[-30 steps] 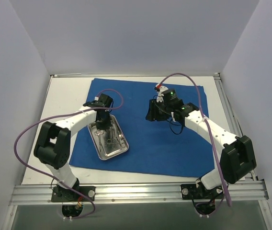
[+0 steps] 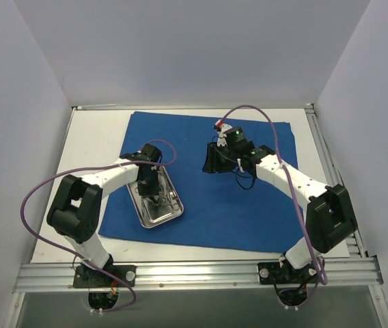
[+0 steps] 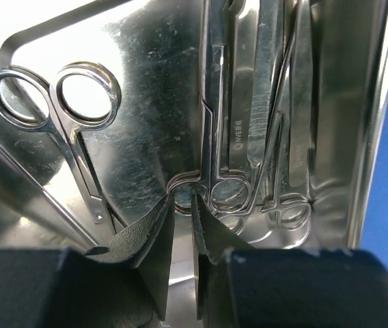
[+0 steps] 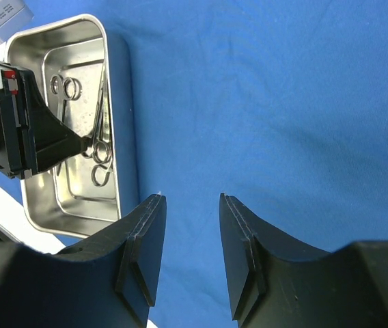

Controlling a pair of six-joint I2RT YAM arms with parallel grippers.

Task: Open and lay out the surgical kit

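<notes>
The metal tray [image 2: 151, 219] lies on the left of the blue cloth, holding several steel instruments. Over it, my left gripper stands slightly open, fingers down. Its tips are at the ring handles [image 3: 229, 193] of a clamp-like instrument [image 3: 212, 116]; whether they touch cannot be told. Flat-handled tools [image 3: 261, 89] lie beside that instrument, partly overlapping. Apart from them, at the tray's other side, rests a pair of scissors [image 3: 88, 164]. My right gripper is open and empty above the cloth, right of the tray.
The blue cloth [image 2: 248, 212] is bare across its middle and right. White table [image 2: 57, 249] shows around its edges. The tray's raised wall [image 4: 121, 102] stands beside the left gripper. Purple cables [image 2: 64, 174] loop from both arms.
My left gripper has come down the tray toward its front and is now over the instruments' ring handles. The right arm shifted slightly left.
</notes>
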